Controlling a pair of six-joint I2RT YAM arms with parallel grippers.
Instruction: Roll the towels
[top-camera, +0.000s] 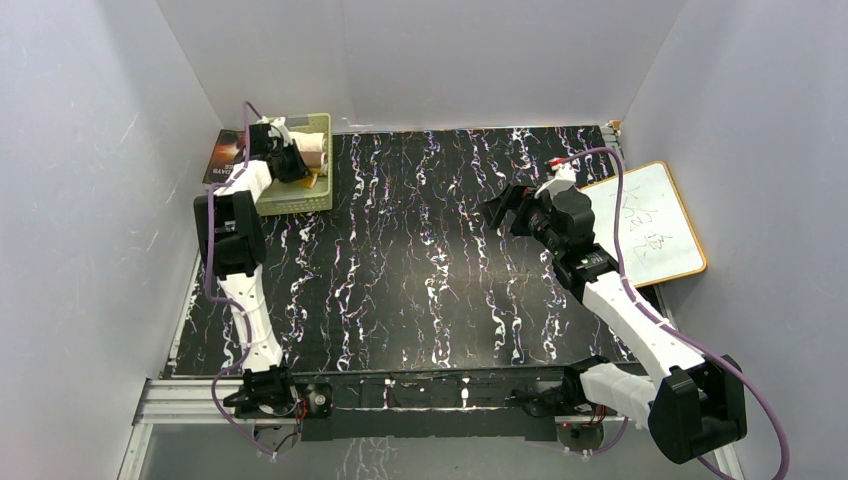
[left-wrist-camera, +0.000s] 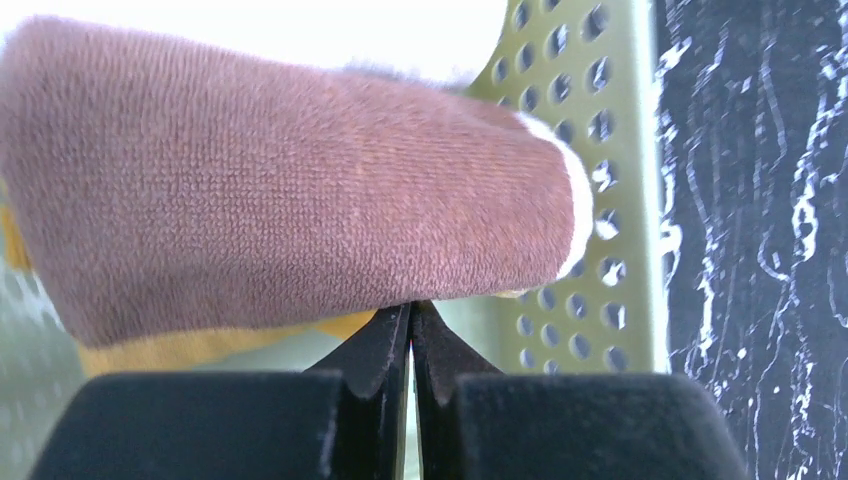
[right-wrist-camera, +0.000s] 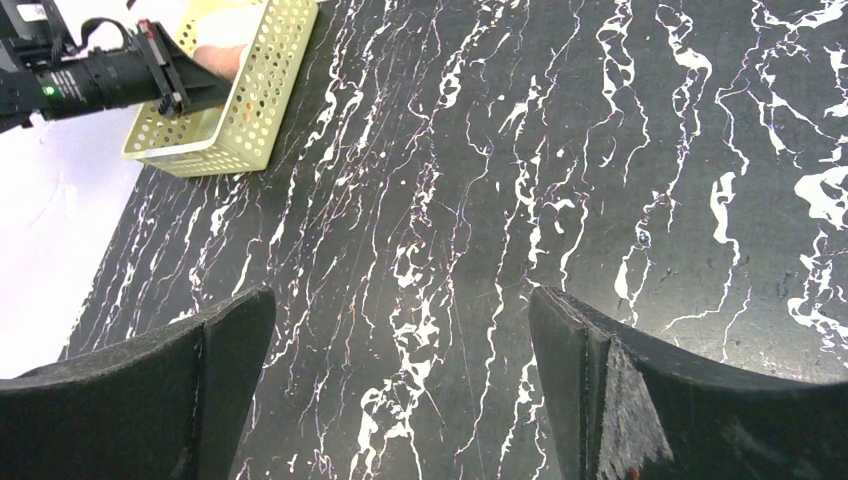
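A green perforated basket (top-camera: 295, 204) at the back left holds rolled towels: a white one (left-wrist-camera: 260, 25), a brown one (left-wrist-camera: 290, 190) and a yellow one (left-wrist-camera: 200, 345) beneath it. My left gripper is inside the basket, shut, its tips against the lower edge of the brown towel; whether any cloth is between them is hidden. My right gripper (top-camera: 500, 205) hangs over the right of the table, open, with nothing between its fingers.
A dark flat box (top-camera: 220, 155) lies left of the basket. A whiteboard (top-camera: 660, 220) lies at the right. The middle of the black marbled table (top-camera: 410, 280) is clear, with walls around the back and sides.
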